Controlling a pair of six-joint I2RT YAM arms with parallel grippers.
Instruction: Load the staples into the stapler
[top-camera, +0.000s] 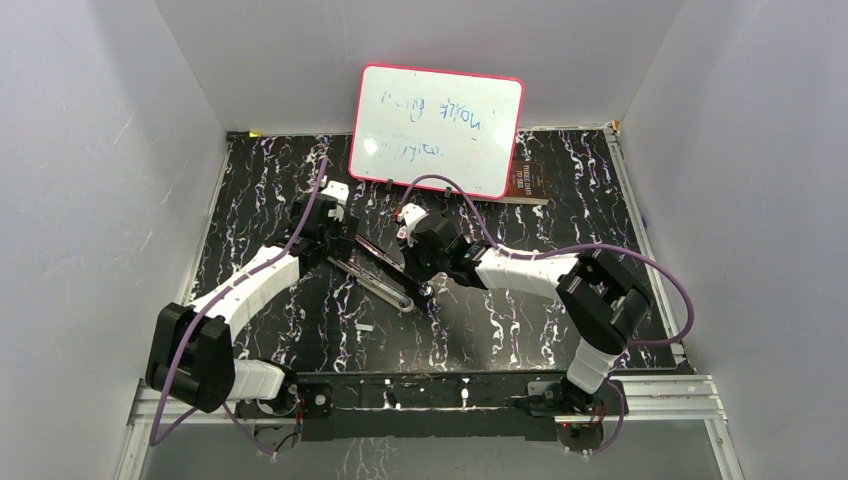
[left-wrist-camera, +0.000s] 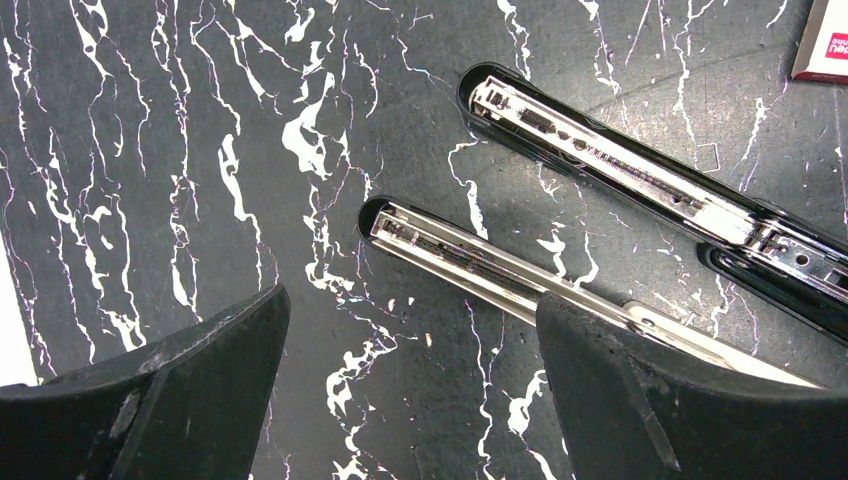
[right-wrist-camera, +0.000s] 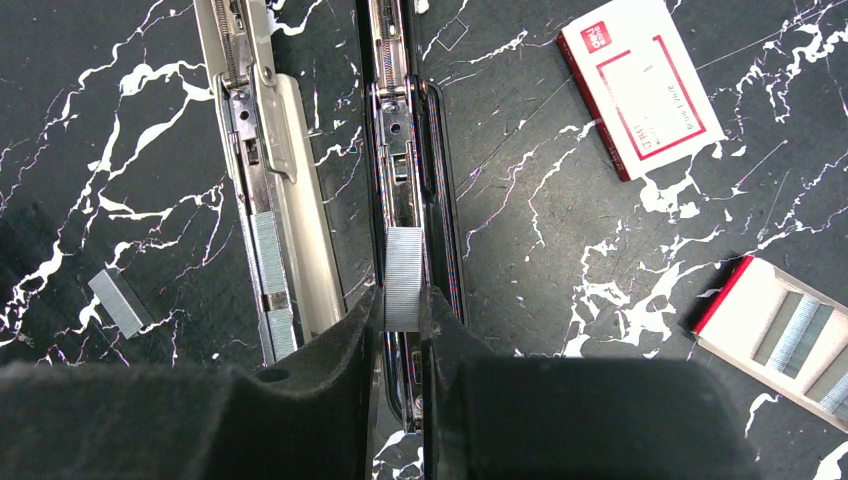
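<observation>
Two opened-out staplers lie side by side on the marble-patterned table. The black stapler (right-wrist-camera: 400, 150) is under my right gripper, which is shut on a silver staple strip (right-wrist-camera: 403, 270) lined up along the stapler's channel. Whether the strip rests in the channel or sits just above it I cannot tell. The cream stapler (right-wrist-camera: 300, 200) has staples (right-wrist-camera: 270, 262) in its channel. In the left wrist view, my left gripper is open above the cream stapler's (left-wrist-camera: 465, 250) far part, with nothing held between its fingers.
A loose staple strip (right-wrist-camera: 120, 302) lies beside the cream stapler. On the black stapler's other side are a white-and-red staple box (right-wrist-camera: 650, 90) and an open tray (right-wrist-camera: 745, 345) holding several strips. A whiteboard (top-camera: 440, 125) stands at the back.
</observation>
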